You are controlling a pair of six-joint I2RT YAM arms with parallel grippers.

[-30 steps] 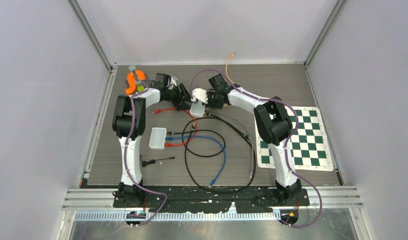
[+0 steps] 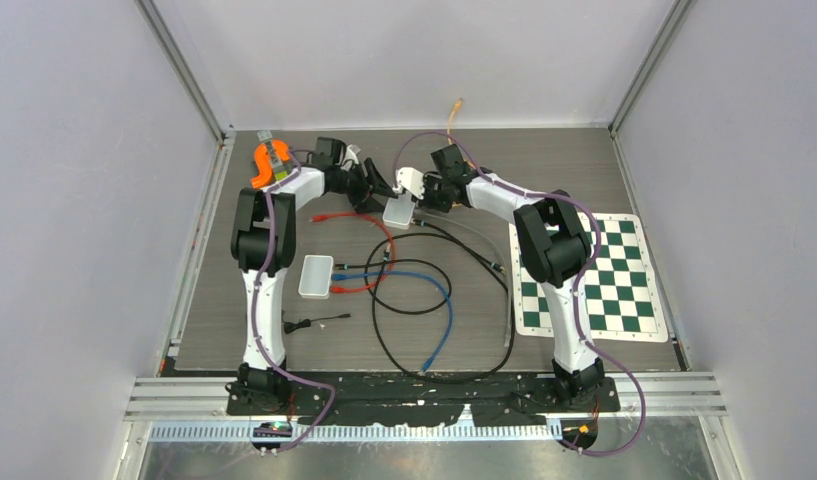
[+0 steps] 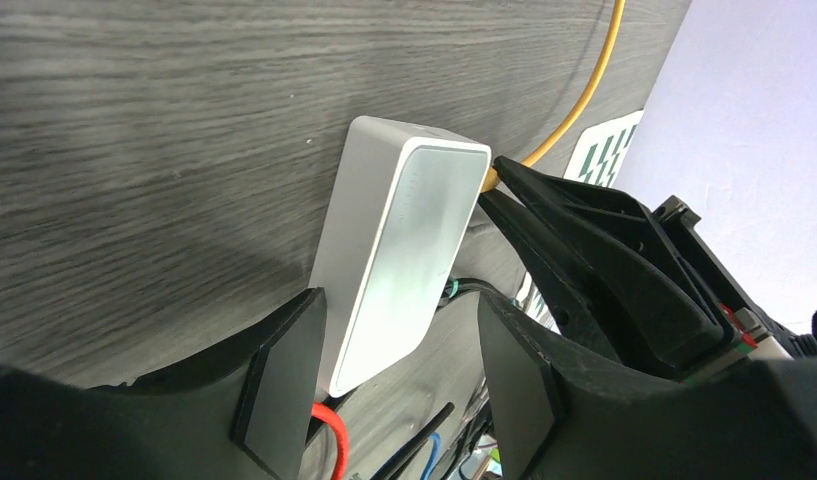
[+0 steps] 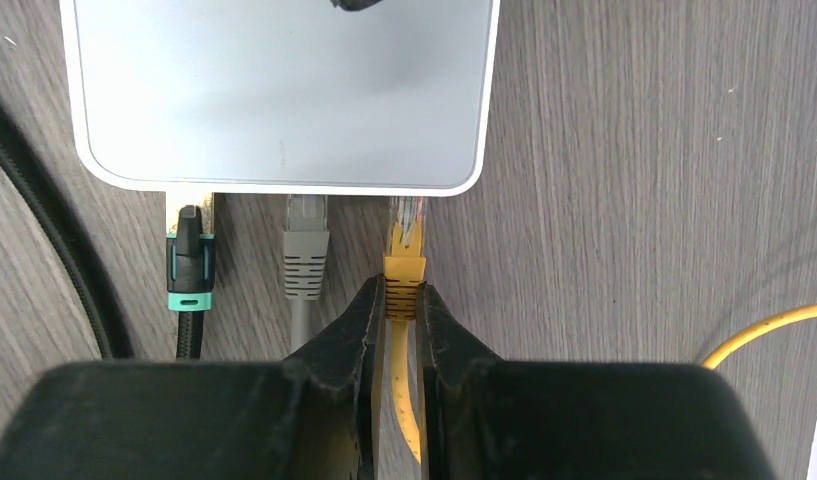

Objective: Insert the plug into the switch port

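The white switch box (image 3: 409, 240) is tilted between the spread fingers of my left gripper, which stands open around its near end. In the right wrist view, my right gripper is shut on the yellow plug (image 4: 404, 270). The plug's clear tip meets the edge of the switch box (image 4: 284, 110) at its right-hand end, in line with the cable. How deep the tip sits is hidden under the box's rim. A grey plug (image 4: 305, 260) and a black plug with a teal band (image 4: 190, 265) enter the same side.
A second white box (image 2: 316, 277) with cables lies to the left front. Black, red and blue cables (image 2: 450, 310) loop over the middle. A green-and-white checkered board (image 2: 624, 275) lies at right, an orange object (image 2: 263, 165) at back left.
Both grippers and the switch box have shifted slightly to the right and back. The yellow cable's free end has moved a little left and toward the back.
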